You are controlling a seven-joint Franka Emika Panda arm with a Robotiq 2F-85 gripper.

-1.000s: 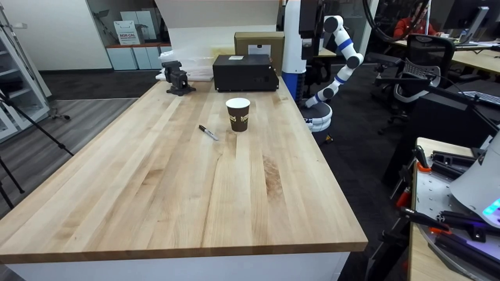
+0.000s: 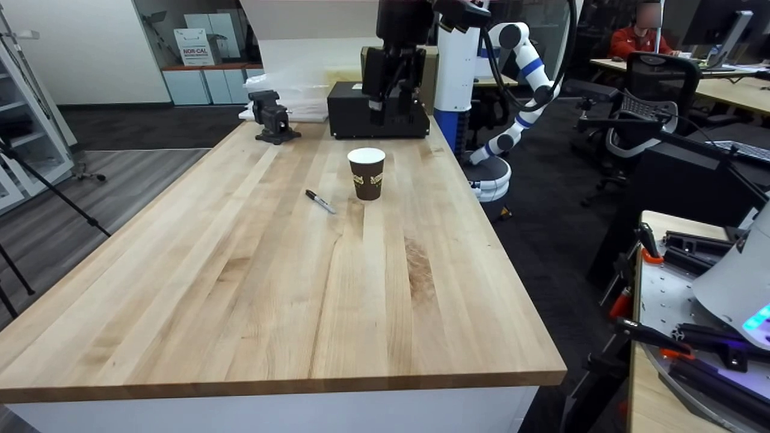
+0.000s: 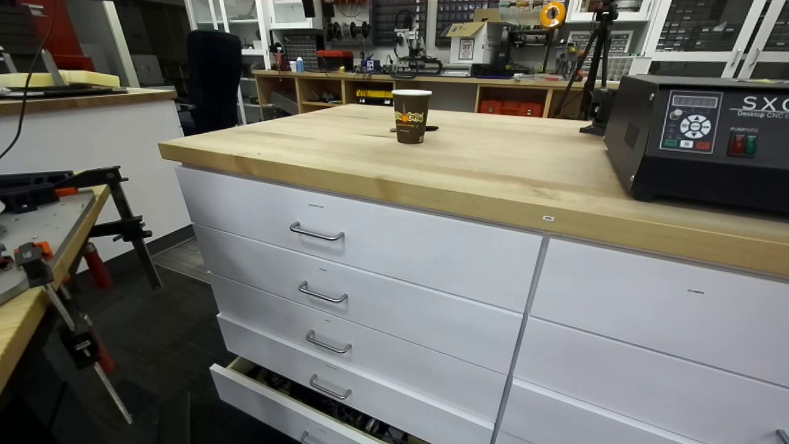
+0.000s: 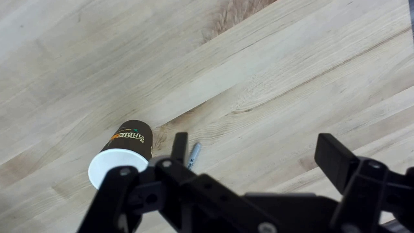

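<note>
On the wooden tabletop stands a dark brown paper cup (image 2: pixel 366 180) with a white rim, upright; the other exterior view shows the same cup (image 3: pixel 411 118) near the table's edge. Beside it lies a marker (image 2: pixel 319 201) with a black cap and grey barrel. My gripper (image 2: pixel 393 104) hangs in the air above the far part of the table. From the wrist, the gripper has its fingers wide apart with nothing between them. In that view the cup (image 4: pixel 130 138) is left of the left finger, and the marker (image 4: pixel 194 153) is partly hidden behind that finger.
A black CNC controller box (image 2: pixel 376 119) and a small black vise (image 2: pixel 272 119) occupy the table's far end. Bare tabletop (image 2: pixel 289 303) stretches across the near half. Below the table, a bottom drawer (image 3: pixel 296 407) is pulled out.
My arm has moved left in exterior view 1, from beyond the table's right side to over its far end. The cup and marker have stayed in place.
</note>
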